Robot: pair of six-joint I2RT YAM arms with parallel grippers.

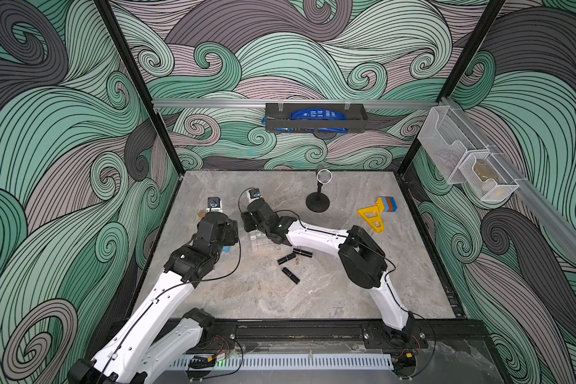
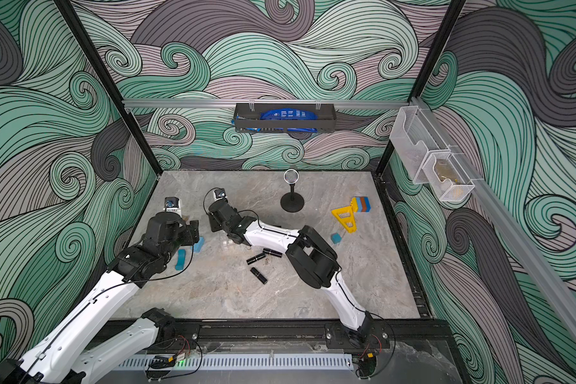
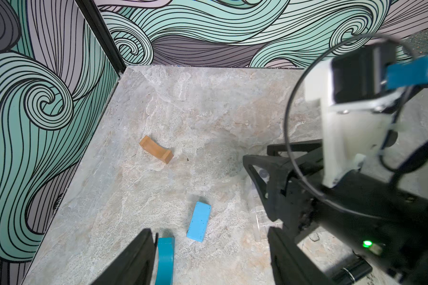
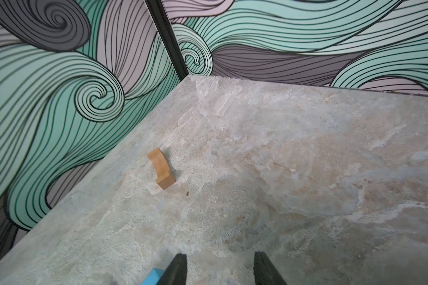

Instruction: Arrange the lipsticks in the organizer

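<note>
Several black lipsticks lie loose on the table in the top left view: one slanted lipstick (image 1: 286,258), one beside it (image 1: 302,252), and one nearer the front (image 1: 290,275). The clear organizer (image 1: 259,243) sits under my right arm, which covers part of it; in the left wrist view its transparent edge (image 3: 261,227) shows below the right gripper's fingers. My right gripper has its fingers apart, with nothing visible between them. To the left of the organizer, my left gripper stands open and empty above the table.
Blue blocks, including a small flat one (image 3: 199,221) and a longer one (image 3: 165,261), lie below the left gripper. An orange block (image 3: 156,149) rests farther back. A round black stand (image 1: 317,202) and a yellow triangle (image 1: 372,218) occupy the right side. The front table area is mostly clear.
</note>
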